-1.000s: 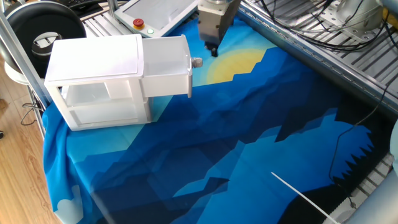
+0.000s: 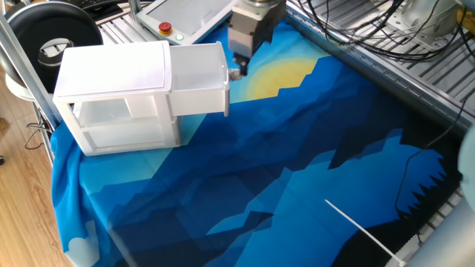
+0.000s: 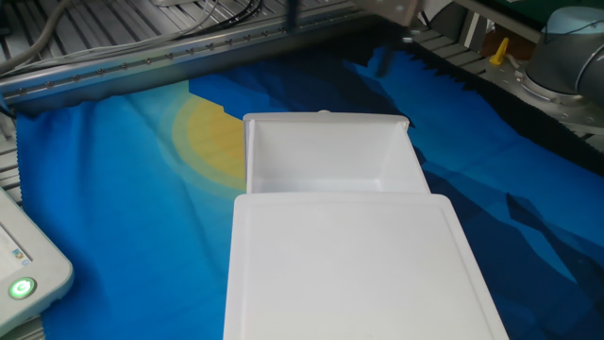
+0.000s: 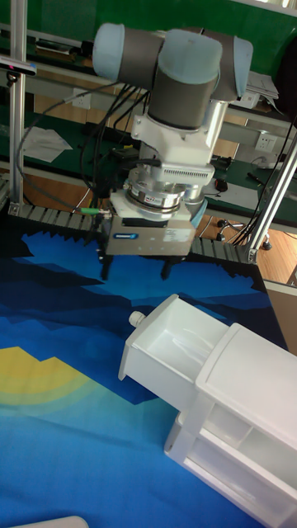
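A white drawer unit [image 2: 111, 70] stands on the blue cloth with its upper drawer [image 3: 330, 156] pulled out. The inside of that drawer looks empty in exterior view 2. A small round knob [image 4: 136, 318] sticks out from the drawer's front panel. My gripper [image 4: 137, 268] hangs pointing down with its two fingers spread apart and nothing visible between them. In exterior view 1 the gripper [image 2: 241, 68] overlaps the knob, but exterior view 3 shows a gap between the fingertips and the knob.
A tablet-like panel with a red button [image 2: 165, 28] lies behind the drawer unit. A thin white stick [image 2: 361, 230] shows at the lower right in exterior view 1. The printed cloth [image 2: 223, 185] before the drawer is mostly clear. Cables [image 2: 371, 33] lie on the rails.
My gripper has moved slightly left and down toward the knob in exterior view 1. The drawer unit and its pulled-out drawer have stayed put.
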